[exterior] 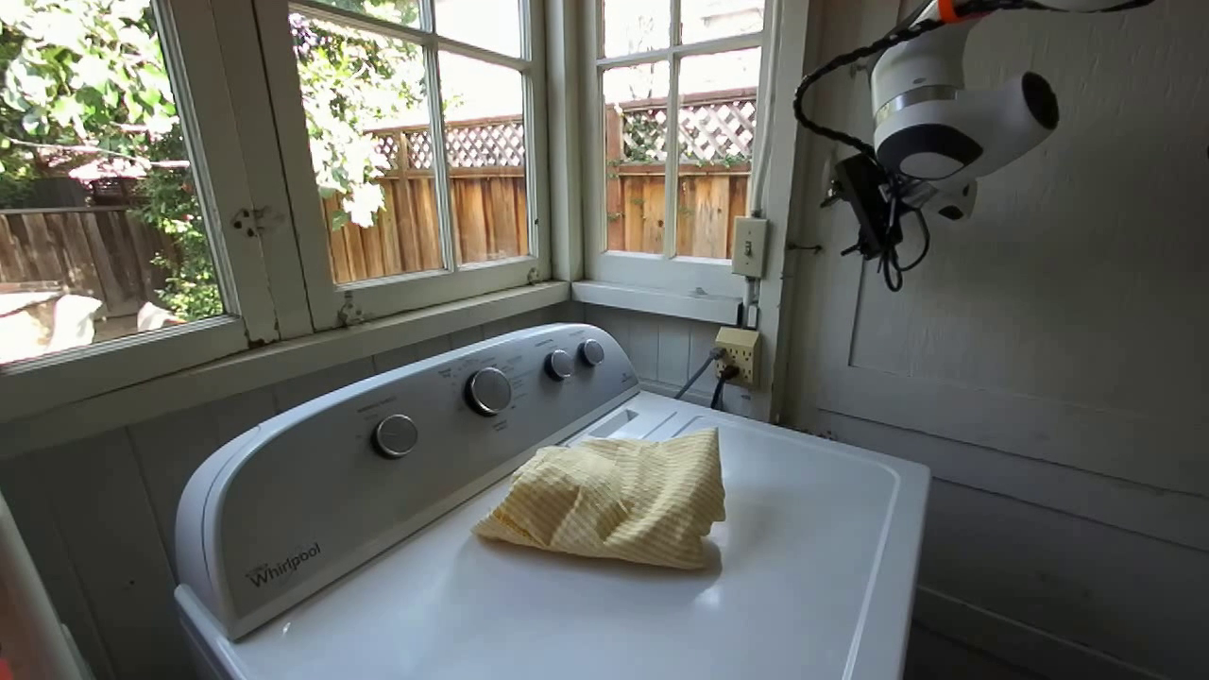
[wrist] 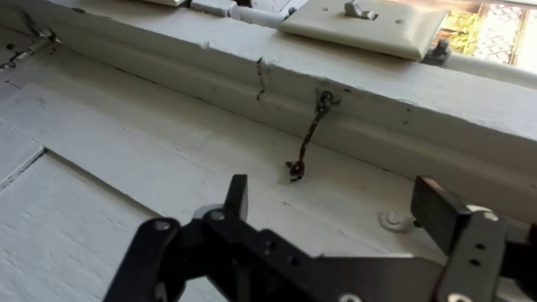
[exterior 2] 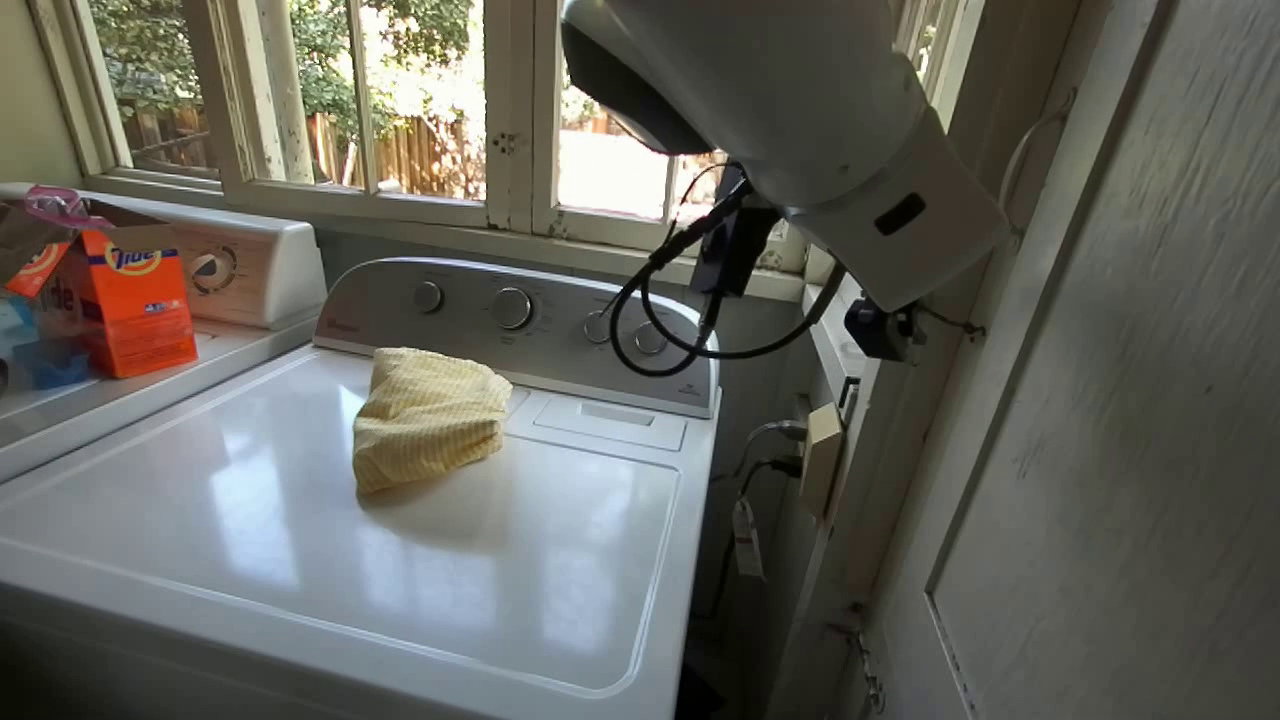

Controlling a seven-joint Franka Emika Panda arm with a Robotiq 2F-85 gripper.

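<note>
A crumpled yellow striped cloth [exterior: 612, 499] lies on the white lid of the Whirlpool washer [exterior: 793, 555], close to the control panel. In the second exterior view the same cloth [exterior 2: 429, 418] sits toward the back of the lid, left of its middle. My gripper is open in the wrist view, its two black fingers wide apart with only the white wall and frame beyond them. From outside, the arm [exterior: 935, 113] hangs high at the right, well above the lid and away from the cloth. The fingers are hard to make out in the exterior views.
Washer knobs [exterior: 488, 391] line the back panel. A light switch [exterior: 749, 246] and an outlet with plugs [exterior: 739, 353] are on the wall near the arm. An orange Tide box [exterior 2: 132, 300] stands on the neighbouring machine. Most of the lid's front is clear.
</note>
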